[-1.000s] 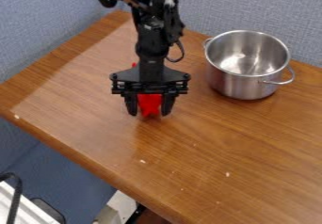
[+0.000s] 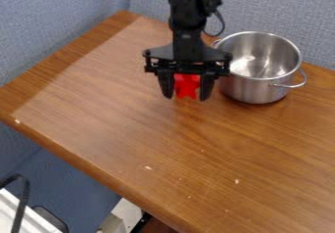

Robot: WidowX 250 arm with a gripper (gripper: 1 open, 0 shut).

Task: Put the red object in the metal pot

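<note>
The red object (image 2: 187, 84) shows between the two fingers of my black gripper (image 2: 186, 92), which is shut on it. Most of its upper part is hidden behind the gripper body. To the right stands the metal pot (image 2: 261, 88), upright, silver and open at the top, with a loop handle on its right side. My gripper is just left of the pot and partly overlaps its left rim in this view. No contents show inside the part of the pot that I can see.
The wooden table (image 2: 170, 159) is bare in front and to the left. Blue-grey padded walls (image 2: 53, 26) border its left and back. Black cables and a white item (image 2: 124, 215) lie off the table's front-left edge.
The gripper has moved right and somewhat up in view, carrying the red object towards the pot. The pot has stayed in place.
</note>
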